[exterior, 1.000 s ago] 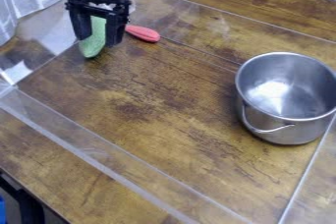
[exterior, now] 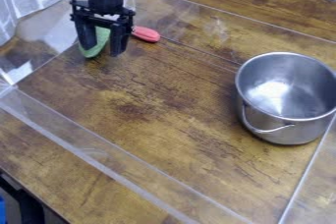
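Note:
My gripper (exterior: 102,24), dark, hangs at the upper left over a green object (exterior: 92,43), which it partly hides; whether the fingers are open or shut on it I cannot tell. Just right of the gripper lies a pink-red object (exterior: 144,34) on the wooden table. A large steel pot (exterior: 284,95) with a side handle stands at the right.
The middle and lower part of the wooden table (exterior: 157,130) is bare. Clear strips or panels run along the left and lower edges. The table's back edge shows at the top right.
The gripper has shifted slightly, covering more of the green object than a second ago. The pot and pink object have not moved.

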